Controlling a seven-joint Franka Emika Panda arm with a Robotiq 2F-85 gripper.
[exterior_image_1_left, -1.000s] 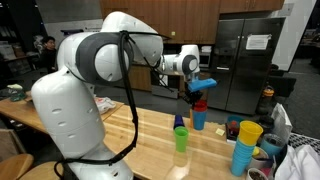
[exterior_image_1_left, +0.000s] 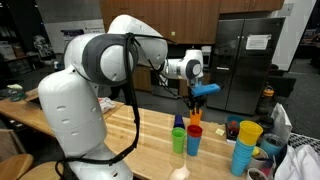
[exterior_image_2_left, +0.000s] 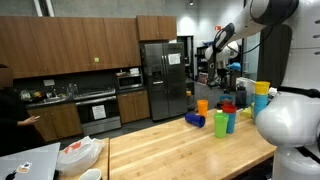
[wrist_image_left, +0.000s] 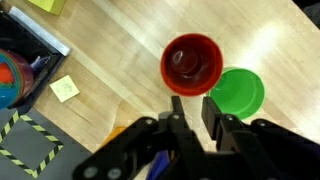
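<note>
In exterior view 1 my gripper (exterior_image_1_left: 201, 96) hangs above the table, its fingers apart. Below it and clear of its fingers, a red cup (exterior_image_1_left: 194, 130) sits on or in a blue cup (exterior_image_1_left: 192, 146). The green cup (exterior_image_1_left: 180, 135) stands just left of that pair, and an orange cup (exterior_image_1_left: 195, 116) is behind it. From the wrist view, the red cup (wrist_image_left: 191, 64) lies ahead of the fingertips (wrist_image_left: 178, 104), beside the green cup (wrist_image_left: 240, 93). Nothing shows between the fingers.
A dark blue cup (exterior_image_2_left: 195, 120) lies on its side near the orange cup (exterior_image_2_left: 203, 106). Stacked yellow and blue cups (exterior_image_1_left: 244, 146), bowls and a white bag (exterior_image_1_left: 300, 160) crowd the right. The table's left and front (exterior_image_2_left: 160, 155) are mostly clear.
The red and blue cups have gone from just under the gripper to lower down and left, beside the green cup. The orange cup shows more clearly now; the gripper has hardly moved.
</note>
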